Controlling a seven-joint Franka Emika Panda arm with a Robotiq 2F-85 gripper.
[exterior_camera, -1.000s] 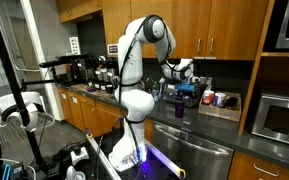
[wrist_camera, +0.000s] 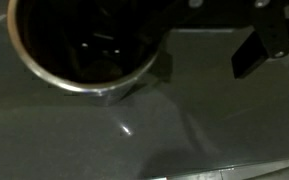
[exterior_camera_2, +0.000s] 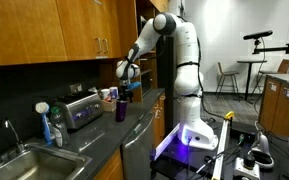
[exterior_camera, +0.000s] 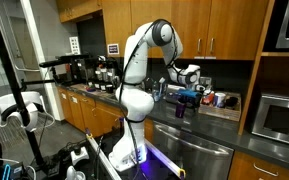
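A dark, round, open-topped container with a shiny metal rim (wrist_camera: 92, 86) fills the upper left of the wrist view. The same dark container (exterior_camera_2: 121, 110) appears to stand upright on the counter in exterior view 2, and the dark container (exterior_camera: 180, 111) shows small in exterior view 1. Close above and beside it hangs my gripper (exterior_camera: 190, 97), its fingers apart. In the wrist view one black finger (wrist_camera: 249, 57) is right of the container, over bare counter. The other finger is lost in shadow near the rim, so whether it touches cannot be told.
Behind the gripper is a wooden tray (exterior_camera: 227, 101) with cups and bottles. A sink (exterior_camera_2: 34, 164), bottles and a toaster (exterior_camera_2: 78, 107) line the counter in exterior view 2. Bare dark counter (exterior_camera: 216, 128) lies to the right of the container.
My gripper and the upper arm have come down a little toward the container. The container and the counter items look unmoved.
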